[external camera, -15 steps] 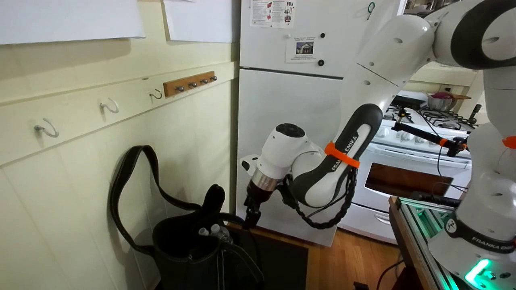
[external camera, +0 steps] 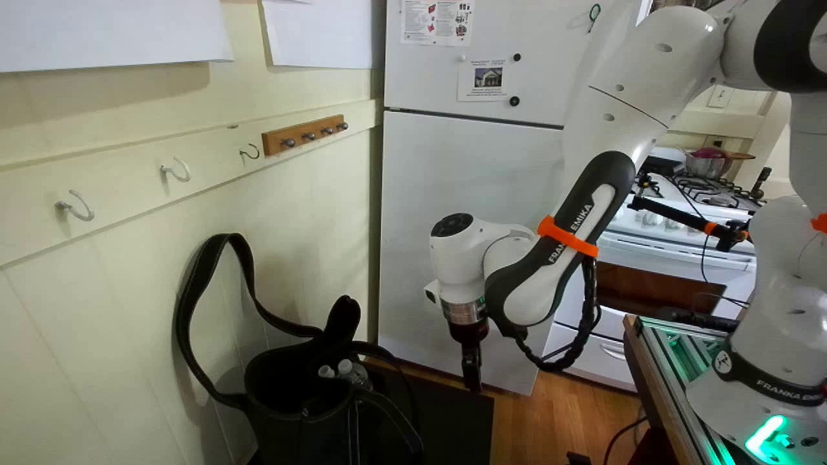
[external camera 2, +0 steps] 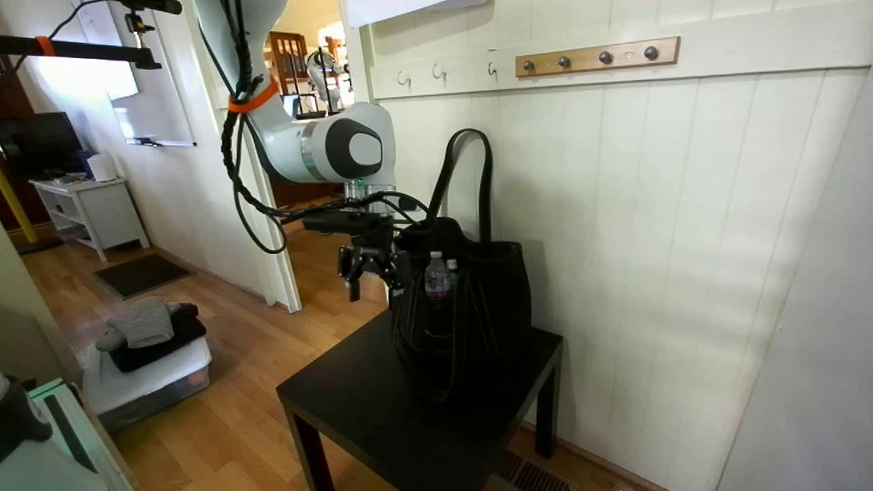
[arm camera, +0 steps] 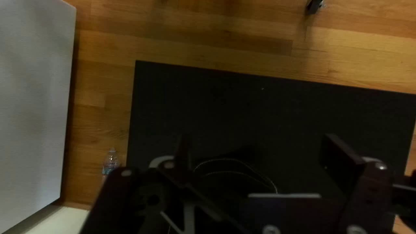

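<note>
A black tote bag (external camera 2: 495, 303) stands on a low black table (external camera 2: 344, 393), one strap rising in a tall loop. Clear bottles (external camera 2: 436, 277) show at its near side, with caps visible from above in the first exterior view. My gripper (external camera: 471, 381) points down, apart from the bag on the side away from the wall. In the wrist view the fingers (arm camera: 183, 156) are spread wide with nothing held between them. White stitching of the bag (arm camera: 234, 160) shows low between them, over the bare dark tabletop (arm camera: 253, 105); most of the bag is hidden there.
A wall with hooks (external camera: 177, 170) and a wooden peg rack (external camera: 306, 135) runs beside the bag. The white fridge (external camera: 457, 232) stands behind the arm. Another clear bottle (arm camera: 111, 161) appears to lie on the floor between fridge and table.
My gripper has moved right, away from the bag, in the first exterior view. It has turned from a tilt to nearly straight down. The bag looks unmoved.
</note>
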